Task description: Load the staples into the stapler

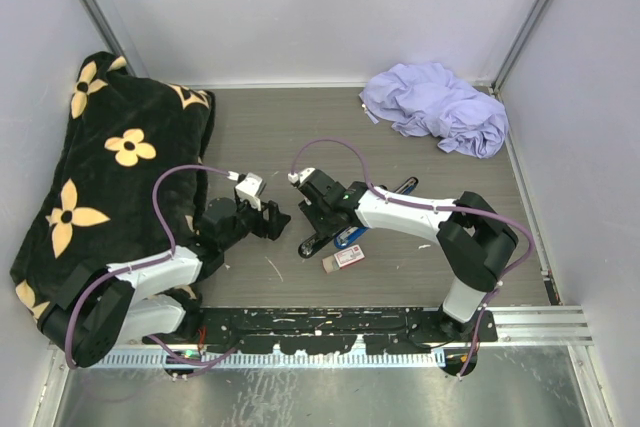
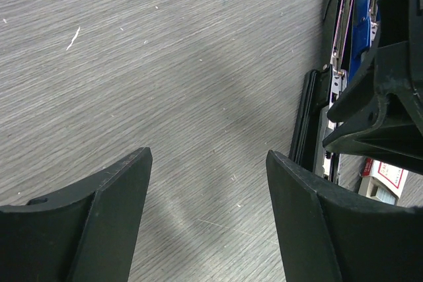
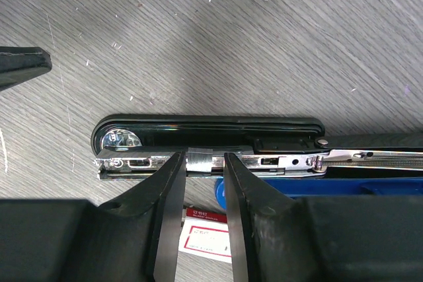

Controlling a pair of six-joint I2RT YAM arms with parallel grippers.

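The opened black stapler point(image 3: 218, 125) lies on the grey table with its metal magazine exposed. A short strip of silver staples point(image 3: 199, 160) sits at the magazine, between the fingertips of my right gripper, which are part open over it; whether they grip it I cannot tell. A red-and-white staple box point(image 1: 343, 258) lies in front of the stapler, partly hidden by the right fingers in its wrist view. My left gripper stands open, empty, left of the stapler point(image 1: 310, 245).
A blue object point(image 1: 350, 236) lies alongside the black stapler. A lilac cloth point(image 1: 435, 107) is at the back right, a dark flowered blanket point(image 1: 100, 207) fills the left. The table behind the grippers is clear.
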